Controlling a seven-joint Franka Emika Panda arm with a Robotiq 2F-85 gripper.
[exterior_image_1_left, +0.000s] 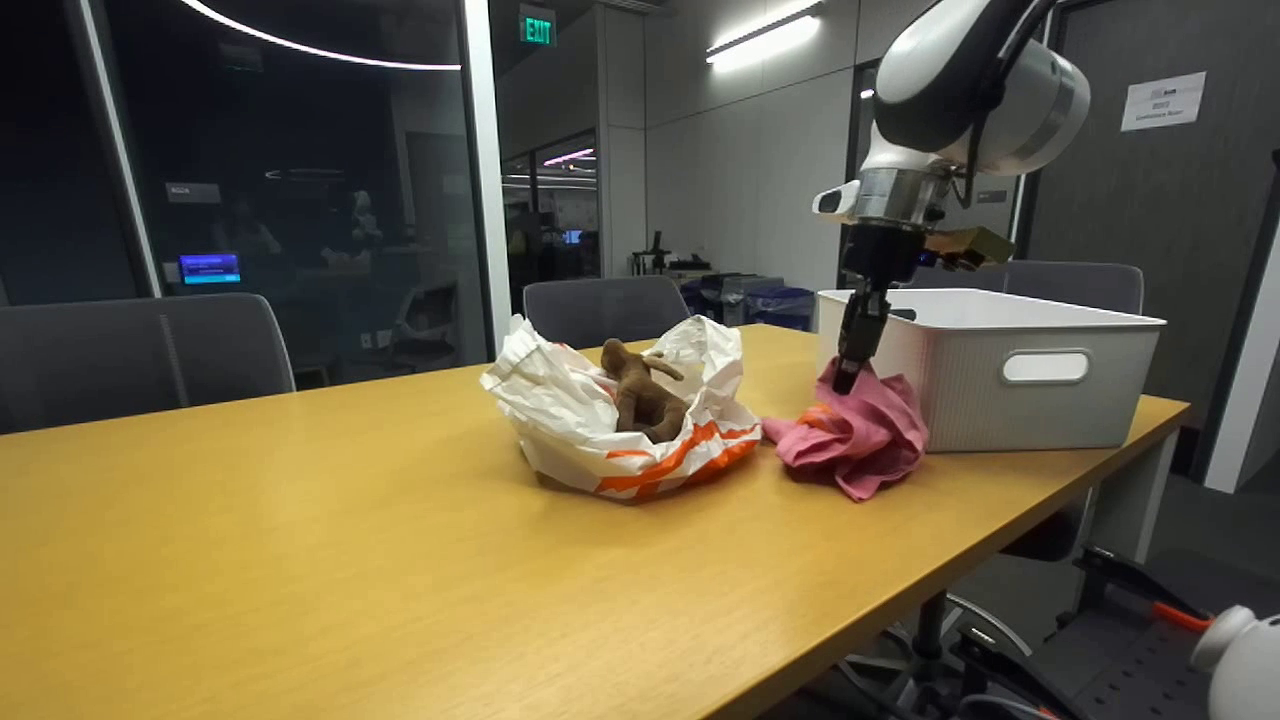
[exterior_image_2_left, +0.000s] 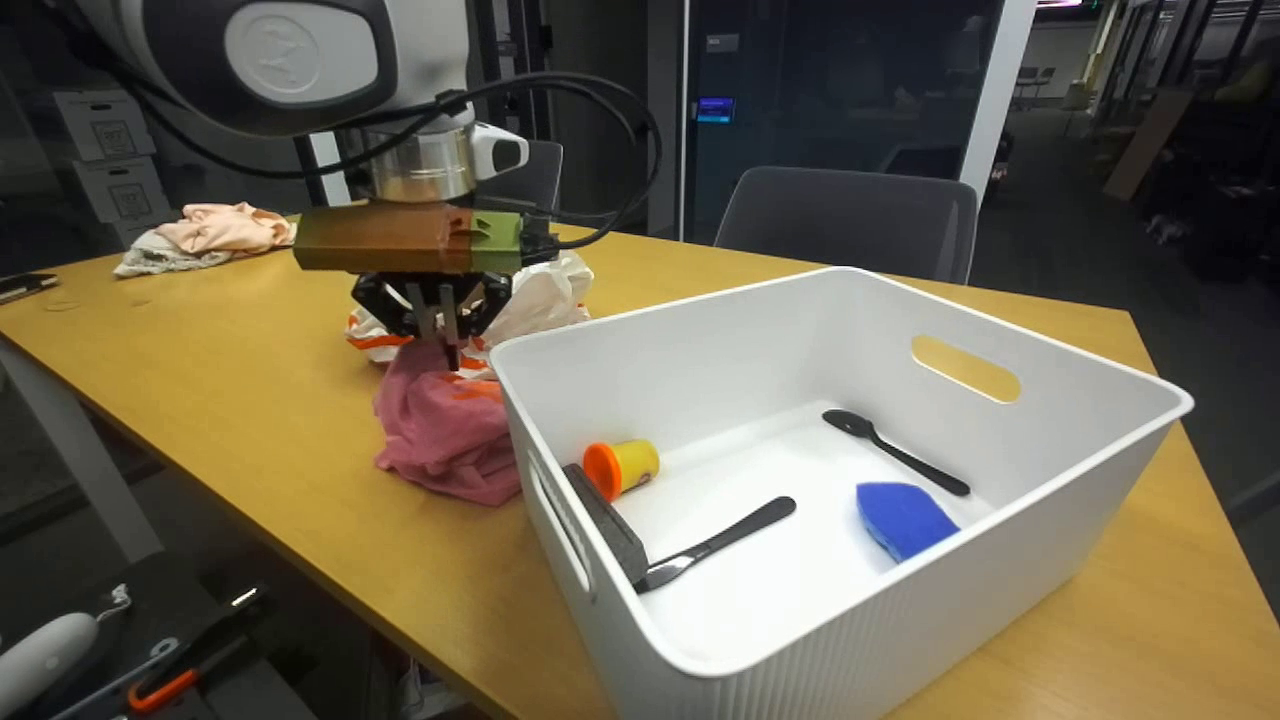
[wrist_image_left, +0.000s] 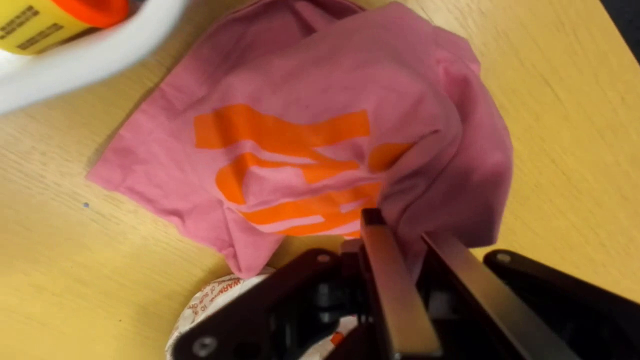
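A pink cloth (exterior_image_1_left: 858, 434) with an orange print lies bunched on the table between the plastic bag and the bin. My gripper (exterior_image_1_left: 849, 374) points down at its top and is shut on a fold of it. In the wrist view the cloth (wrist_image_left: 288, 114) spreads out ahead of the fingers (wrist_image_left: 399, 288), and a fold runs in between them. From the other side, exterior view 2 shows the cloth (exterior_image_2_left: 444, 426) beside the bin's near wall, below the gripper (exterior_image_2_left: 446, 348).
The white bin (exterior_image_2_left: 840, 288) holds a yellow tub (exterior_image_2_left: 636, 463), a blue sponge (exterior_image_2_left: 902, 520), a black knife (exterior_image_2_left: 720, 546), a black spoon (exterior_image_2_left: 894, 450) and a dark block (exterior_image_2_left: 606, 524). A crumpled plastic bag (exterior_image_1_left: 564, 438) holds a brown plush toy (exterior_image_1_left: 644, 390). The table's left half is clear.
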